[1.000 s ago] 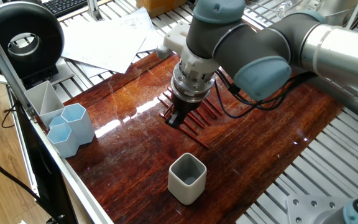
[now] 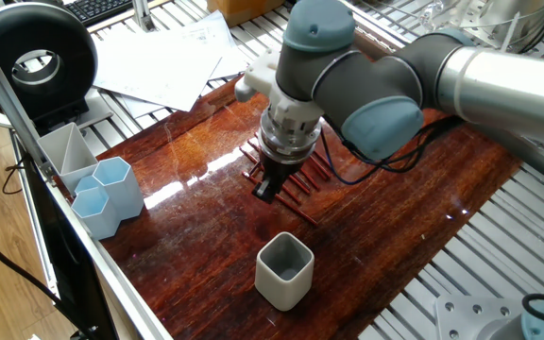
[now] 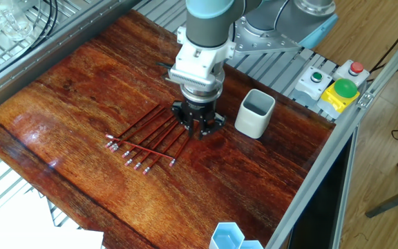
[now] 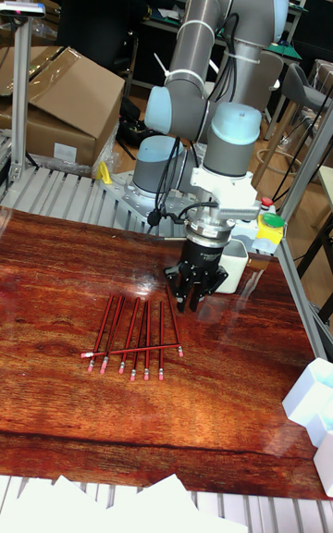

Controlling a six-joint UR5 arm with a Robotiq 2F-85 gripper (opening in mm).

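Observation:
Several dark red pencils (image 3: 159,138) with pale eraser ends lie side by side on the brown wooden board, one of them crossing over the others. My gripper (image 4: 188,308) points downward beside the pencil group, on the side toward the white cup. Its fingers show a gap with nothing visible between them in exterior view 3. A white square cup (image 2: 284,272) stands upright and looks empty, a short way from the gripper. In exterior view 1 the arm and gripper hide part of the pencils (image 2: 298,215). Whether the fingertips touch the board cannot be made out.
Light blue hexagonal holders (image 2: 118,185) and a white holder (image 2: 66,151) stand at the board's edge. Paper sheets (image 2: 163,71) lie beyond the board. A button box with a green button (image 3: 345,88) is beside the frame rail. Much of the board is bare.
The arm and wrist have shifted slightly to the left in exterior view 1, and the gripper's tip sits a little lower in the picture. The cup and pencils look unmoved.

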